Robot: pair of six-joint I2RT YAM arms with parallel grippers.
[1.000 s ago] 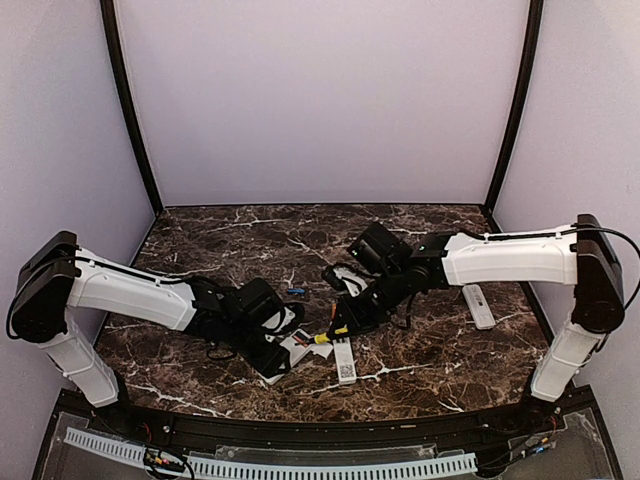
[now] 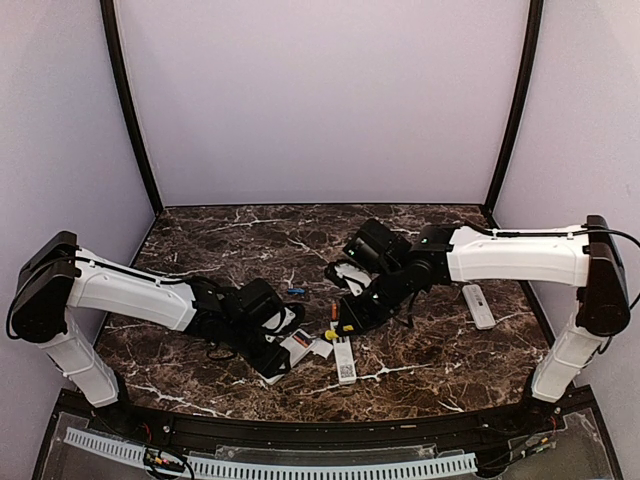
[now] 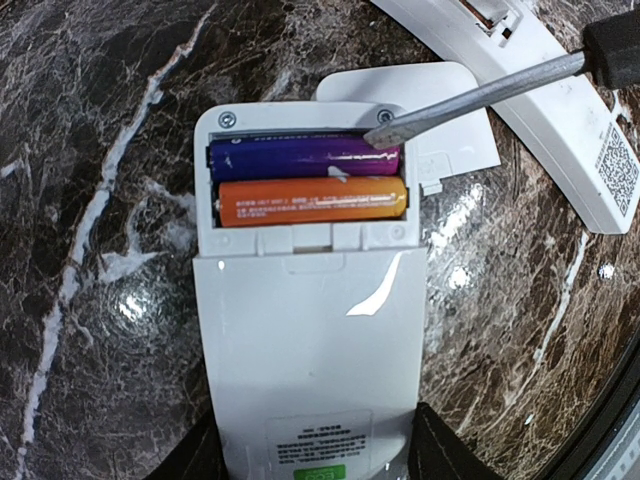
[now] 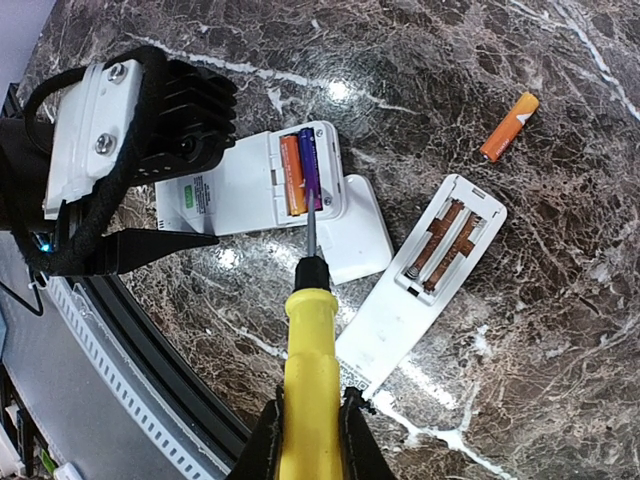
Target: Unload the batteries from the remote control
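Observation:
A white remote [image 3: 310, 330] lies back up with its compartment uncovered, my left gripper shut on its near end. Two batteries lie side by side in the compartment: a purple one [image 3: 290, 158] and an orange one [image 3: 305, 201]. My right gripper is shut on the yellow handle of a screwdriver [image 4: 312, 340]. In both wrist views the flat metal tip appears over the end of the purple battery; whether it touches cannot be told. The remote's loose white cover [image 4: 358, 235] rests beside the compartment.
A second white remote [image 4: 375, 335] with an empty compartment lies to the right of the cover. A loose orange battery [image 4: 509, 126] sits beyond it. Farther right is another white remote [image 2: 478, 306]. A blue item [image 2: 295, 291] lies behind the left gripper.
The right gripper has shifted slightly to the right, drawing the yellow screwdriver back from the held remote in the top view. The left arm and its remote look unmoved.

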